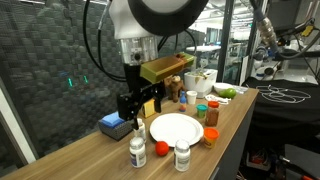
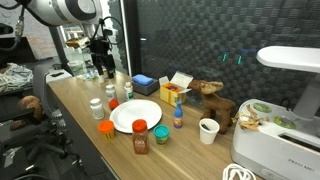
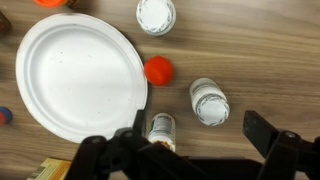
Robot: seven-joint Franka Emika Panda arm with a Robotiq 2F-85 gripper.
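My gripper [image 1: 140,112] is open above the table, fingers apart and nothing held. In the wrist view, the fingers [image 3: 262,135] stand on either side of a white-capped bottle [image 3: 208,102], which is below them. A second bottle [image 3: 162,130] is close to the left finger and partly covered by it. A third white-topped bottle [image 3: 155,15] is at the top edge. Beside the bottles are a small red round object [image 3: 158,70] and a white plate [image 3: 80,75]. The second exterior view shows the gripper [image 2: 95,67] over the far end of the table.
Past the plate stand an orange container [image 1: 210,136], a red-lidded jar [image 2: 140,138] and a green-lidded container [image 2: 161,137]. A blue box [image 1: 116,125] and a yellow carton [image 2: 177,84] sit along the back. Bare wood [image 1: 75,160] lies to the left in the first exterior view.
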